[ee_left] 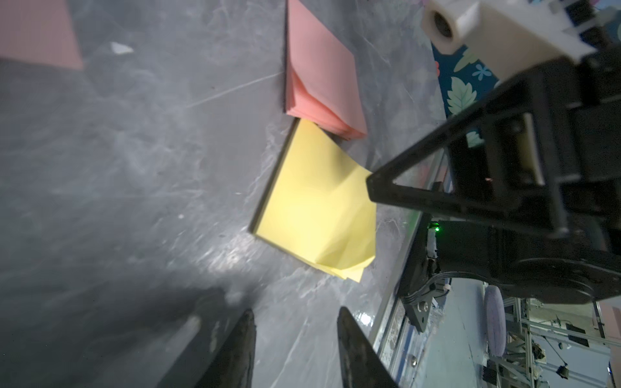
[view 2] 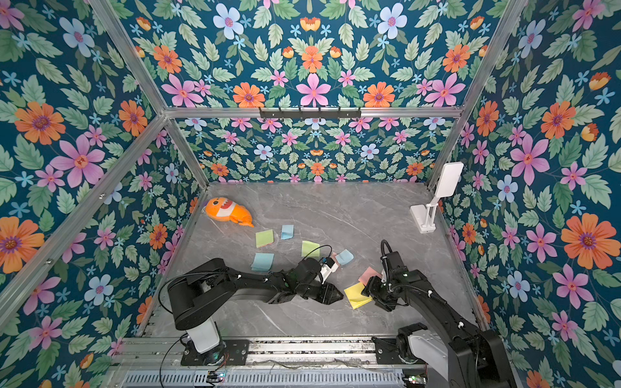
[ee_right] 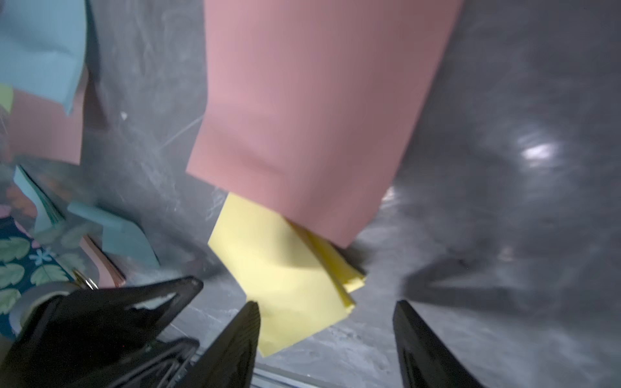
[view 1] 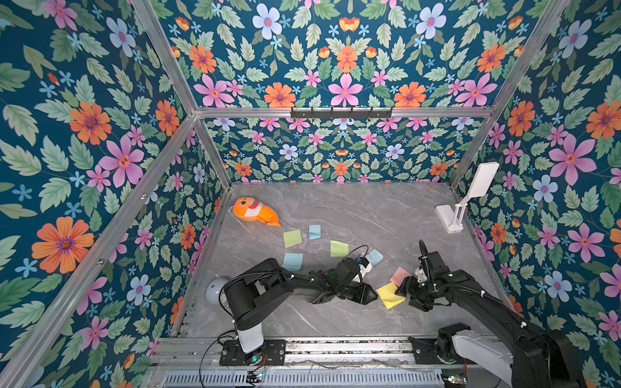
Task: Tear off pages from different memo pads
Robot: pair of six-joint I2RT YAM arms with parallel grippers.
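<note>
The yellow memo pad [ee_left: 317,200] lies on the grey table between my two grippers, its loose page corners curling up. Touching it is a pink memo pad, which partly covers the yellow one in the right wrist view. My left gripper is apart from the yellow pad on its left side, fingers spread with only bare table between them. On the other side, my right gripper stands close over the pads, also open; the yellow pad shows past its left finger, and nothing appears gripped.
Green sheets [view 1: 292,238] and blue sheets [view 1: 314,231] are scattered behind my left arm. An orange plush toy [view 1: 255,210] sits at the back left, and a white lamp [view 1: 460,200] at the right. The rear middle of the table is clear.
</note>
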